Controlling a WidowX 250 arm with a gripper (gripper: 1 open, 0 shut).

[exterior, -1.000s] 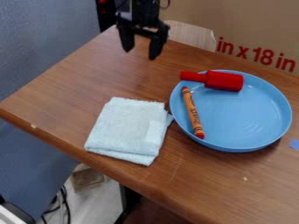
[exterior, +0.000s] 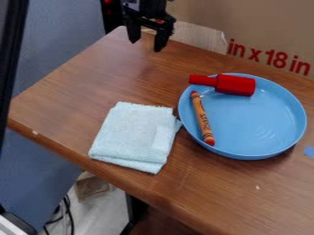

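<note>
My black gripper (exterior: 145, 35) hangs over the far-left end of the wooden table, fingers apart with nothing visible between them. A folded pale blue cloth (exterior: 132, 136) lies near the front edge. To its right a blue plate (exterior: 258, 128) holds a red rolling-pin-like piece (exterior: 223, 83) across its back rim and an orange crayon (exterior: 203, 117) lying lengthwise on its left side.
A cardboard panel (exterior: 263, 27) with red printing stands behind the table. The tabletop (exterior: 98, 78) behind the cloth is bare. A small blue piece (exterior: 309, 151) lies at the right. Floor and cables show below the front-left edge.
My gripper has moved up and to the left, away from the plate, toward the back of the table. The objects on the table look unchanged.
</note>
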